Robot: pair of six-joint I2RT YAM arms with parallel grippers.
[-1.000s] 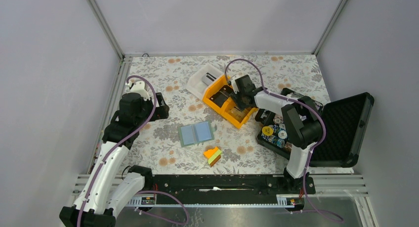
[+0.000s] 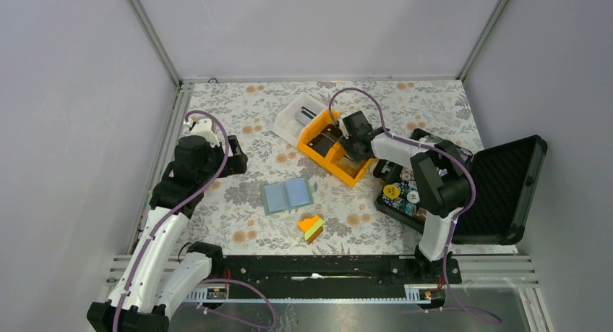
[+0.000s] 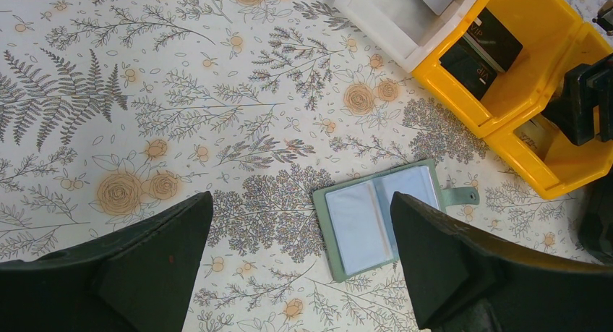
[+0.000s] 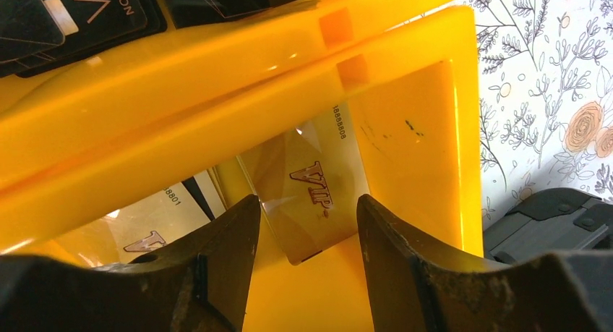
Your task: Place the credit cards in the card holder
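Gold VIP cards lie in the front yellow tray; one card (image 4: 311,202) is between the fingertips of my right gripper, which is open over it, apparently not clamped. Black cards (image 3: 493,41) fill the adjoining yellow compartment (image 3: 528,86). An open card holder (image 2: 296,192) with clear blue-tinted sleeves lies flat on the table, left of the trays; its sleeves (image 3: 356,231) look empty in the left wrist view. My left gripper is open above the table at the left, nothing between its fingers.
A white tray (image 2: 288,122) with grey-silver cards adjoins the yellow ones. An open black case (image 2: 506,194) of round chips fills the right side. A small orange, green and brown stack (image 2: 311,227) sits near the front edge. The table's left part is clear.
My right gripper has shifted very slightly over the yellow tray. The left arm and the card holder have not moved.
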